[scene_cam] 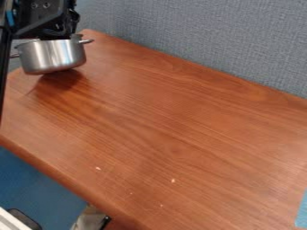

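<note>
A steel pot [54, 57] with side handles is at the upper left of the camera view, at the far left part of the wooden table [168, 135], with a dark shadow beneath it. My black gripper [48, 29] is directly over the pot, at its rim, cut off by the frame's top and left edges. Its fingertips are too dark and hidden to tell whether they are open or shut, or whether they hold the pot.
The rest of the table top is clear apart from small light specks. A grey fabric partition [216, 36] runs along the back. The table's front edge drops to a blue floor at lower left.
</note>
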